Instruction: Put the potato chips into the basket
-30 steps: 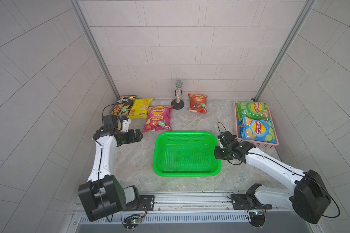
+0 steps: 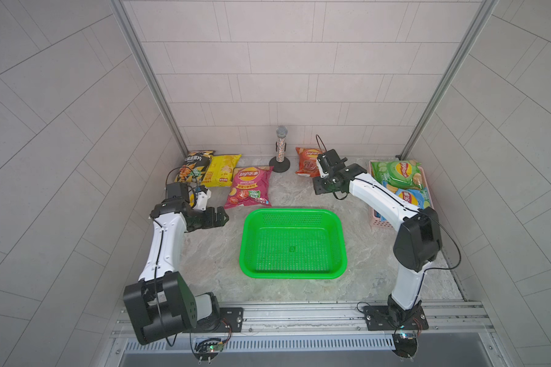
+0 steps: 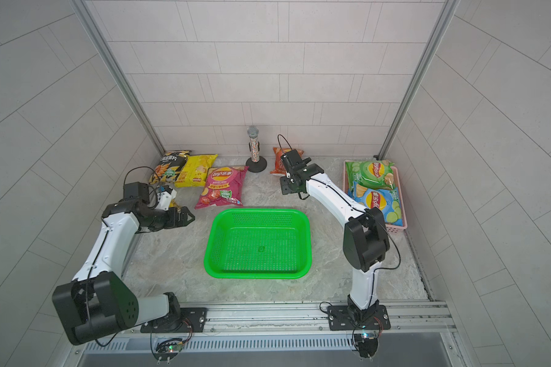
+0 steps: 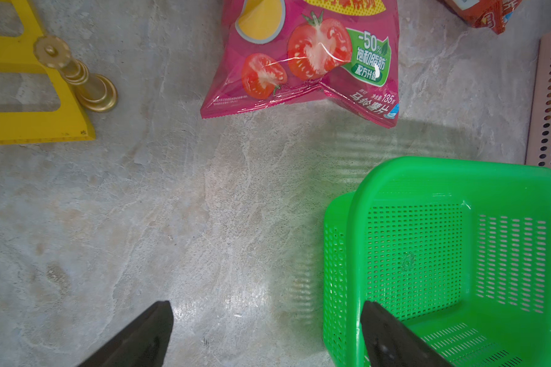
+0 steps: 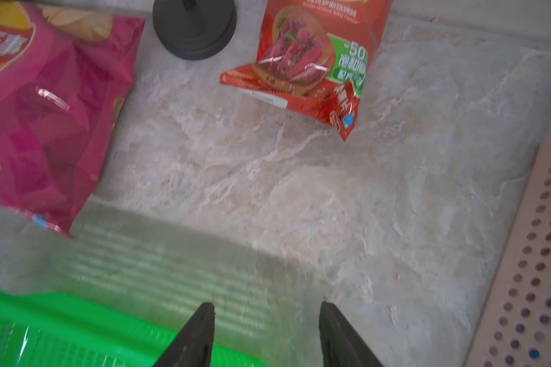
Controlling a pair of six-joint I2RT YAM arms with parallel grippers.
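Observation:
An empty green basket occupies the middle of the table. Behind it lie a magenta chip bag, a yellow bag and a black bag. The red chip bag lies at the back, partly hidden behind the right arm in the top left view. My right gripper is open and empty, above the table just behind the basket's back right. Left of the basket, my left gripper hangs open with nothing between its fingers.
At the right stands a pink basket holding a green bag and a blue bag. A stand with a black base is between the magenta and red bags. Yellow frame part sits near the left arm.
My right arm has swung from the green basket's right edge back and leftwards toward the red bag. The left arm has barely moved. The green basket shifted slightly left early on.

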